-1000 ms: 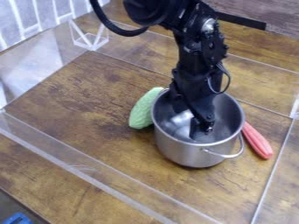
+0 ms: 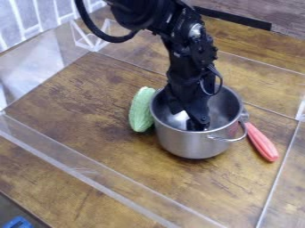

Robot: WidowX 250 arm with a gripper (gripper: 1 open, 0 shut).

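A steel pot (image 2: 188, 142) with a wire handle stands right of centre on the wooden table (image 2: 78, 125). My black gripper (image 2: 192, 119) reaches down into the pot from above; its fingers are mostly dark against the inside, and I cannot make out clearly what lies between them. A pale green, ribbed oblong object (image 2: 141, 109) leans at the pot's left side. A red oblong object (image 2: 261, 142) lies just right of the pot.
The left and front of the table are bare, edged by clear strips. A white brick wall shows at the top left, a blue object (image 2: 14, 223) at the bottom left corner.
My arm and gripper have shifted slightly left within the pot, and the pot appears to sit a little higher in the view than a second ago.
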